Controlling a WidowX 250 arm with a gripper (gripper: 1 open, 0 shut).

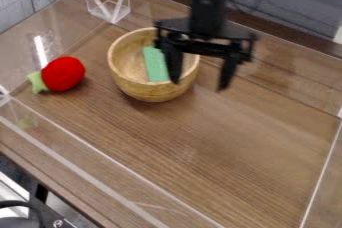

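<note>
My dark gripper (201,64) is over the right rim of a wooden bowl (140,87), its two arms hanging down either side, apparently open; its lower parts are blurred. Inside the bowl a light green block (156,64) stands at the left of the gripper. A red round object (63,74), like a tomato, lies on the table to the left of the bowl, with something pale green partly behind it.
The light wooden table (201,162) is clear in the front and at the right. A white wire-like object (107,2) stands at the back left, near the table's edge.
</note>
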